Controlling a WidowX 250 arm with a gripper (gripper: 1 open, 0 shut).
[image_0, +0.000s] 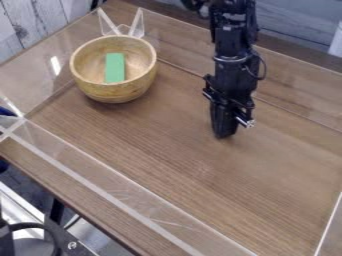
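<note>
The black robot arm hangs from the top centre, with its gripper (226, 126) low over the wooden table (174, 190), right of centre. The gripper looks shut, with nothing visible between its fingers; whether it touches the table is hard to tell. A wooden bowl (140, 87) at the upper left holds a green block (115, 66).
A small clear object (122, 27) stands behind the bowl. The front and right of the table are clear. Dark cables (27, 228) lie at the lower left edge, beside a clear strip along the table's left side.
</note>
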